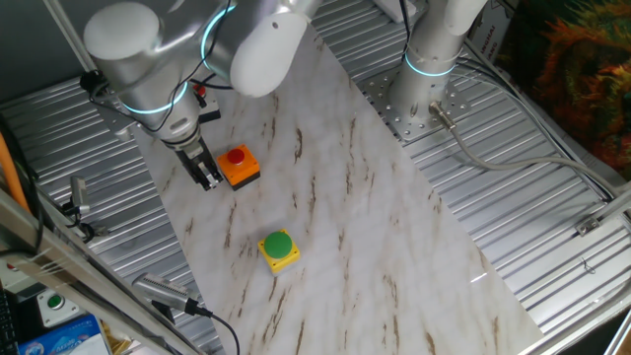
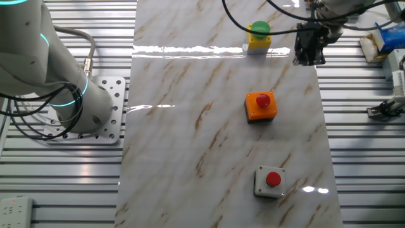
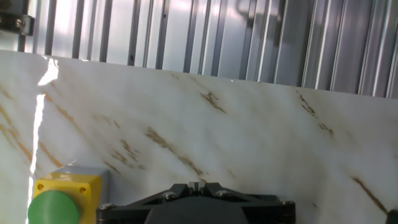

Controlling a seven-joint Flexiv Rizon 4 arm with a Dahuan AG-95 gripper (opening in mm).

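Note:
My gripper (image 1: 210, 183) hangs above the marbled board, its fingertips together and nothing showing between them. In the wrist view the gripper has its two tips meeting over bare board. The first exterior view puts it just left of an orange box with a red button (image 1: 238, 164); the second sets the gripper (image 2: 308, 61) by the board's right edge, apart from that orange box (image 2: 261, 111). A yellow box with a green button (image 1: 279, 247) stands on the board. A grey box with a red button (image 2: 271, 182) is partly hidden behind my arm in the first exterior view.
The marbled board (image 1: 365, 227) is wide and bare toward the arm's base (image 1: 426, 84). Slatted metal (image 3: 205, 34) lies beyond its edge. A silver cylindrical device with a cable (image 1: 163, 292) sits at the left edge. Black cables hang along my arm.

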